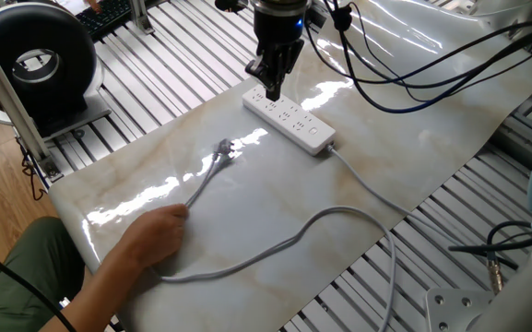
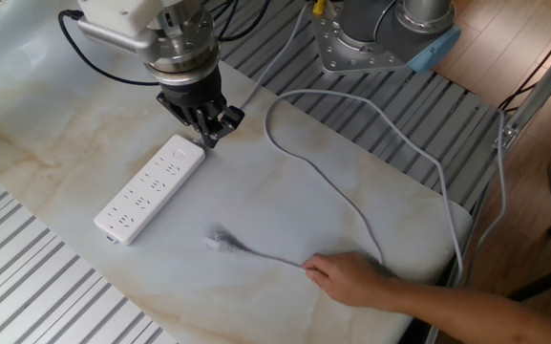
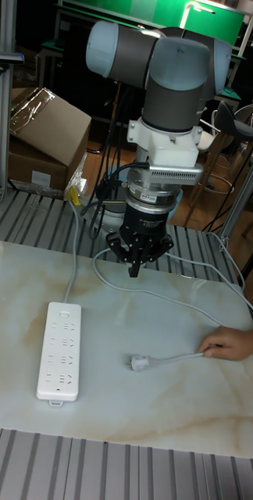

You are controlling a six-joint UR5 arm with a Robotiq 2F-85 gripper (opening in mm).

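Observation:
My gripper is black and points down above the table, with no object seen in it. In the first exterior view it overlaps the far end of the white power strip; in the third it hangs to the right of the strip. Its fingers overlap in these views, so how far apart they stand is unclear. The strip lies flat, sockets up. A grey plug is at the end of a cable, apart from the strip. A person's hand holds that cable behind the plug.
The grey cable loops across the marbled tabletop. Black cables hang near the arm. Slatted metal surfaces border the tabletop. A cardboard box stands behind, and a round black object at far left.

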